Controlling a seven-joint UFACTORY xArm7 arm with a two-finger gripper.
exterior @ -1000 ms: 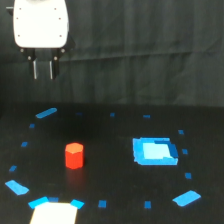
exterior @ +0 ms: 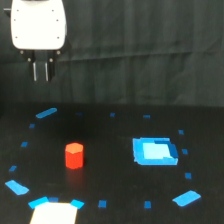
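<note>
High at the upper left hangs my gripper [exterior: 40,72], well above the table and apart from everything on it. A visible gap separates its two thin fingers, and nothing is between them. Below it and a little to the right, a red hexagonal block [exterior: 74,155] rests on the dark table. Right of centre lies a blue-edged square [exterior: 142,143] with a white and light-blue middle; whether it is a shallow tray or a flat marking is hard to tell.
Small blue tape squares dot the dark table [exterior: 115,175], with longer blue strips such as one at lower right [exterior: 186,198]. A whitish object [exterior: 54,214] is cut off by the bottom edge. Bare table separates the red block from the blue-edged square.
The gripper has shifted slightly left, and its fingers appear closer together than a second ago. The red block and the blue-edged square have not moved.
</note>
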